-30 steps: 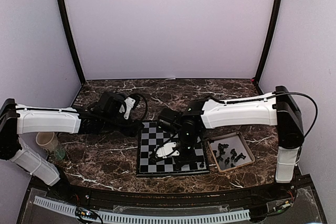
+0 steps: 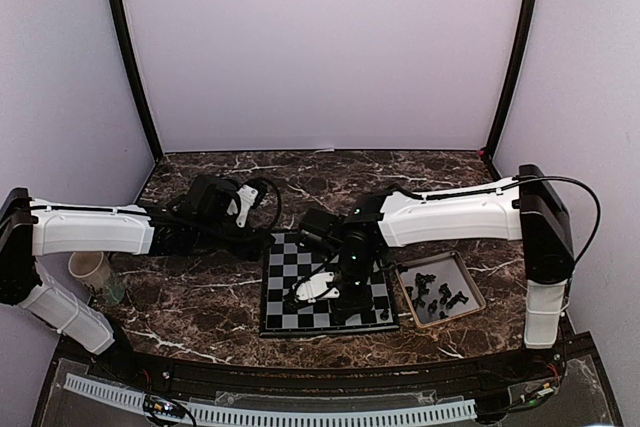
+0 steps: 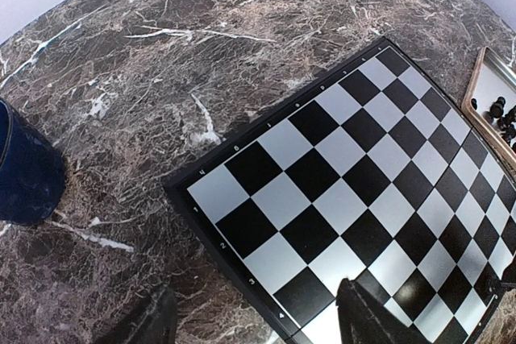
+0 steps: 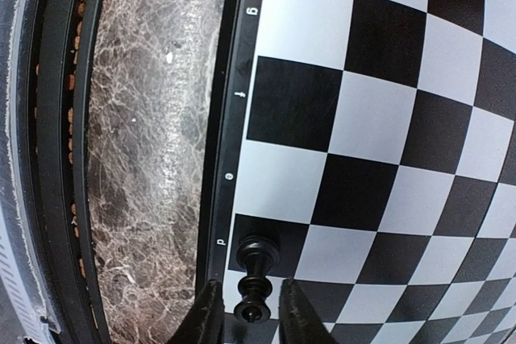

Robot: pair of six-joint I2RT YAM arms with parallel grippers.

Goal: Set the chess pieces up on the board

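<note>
The chessboard (image 2: 284,290) lies flat on the marble table. In the right wrist view, a black chess piece (image 4: 257,257) stands upright with its base on the dark square by the letter d. My right gripper is open around its top, one finger on each side with gaps showing. In the top view, a second dark piece (image 2: 385,315) stands at the board's front right corner. My left gripper is open and empty above the board's left side; most of the board's squares in the left wrist view are bare.
A shallow tray (image 2: 478,292) holding several dark pieces sits just right of the board. A dark blue cup (image 3: 31,171) stands on the table at the left wrist view's left edge. Bare marble (image 2: 200,327) lies left of the board.
The left arm looks almost still.
</note>
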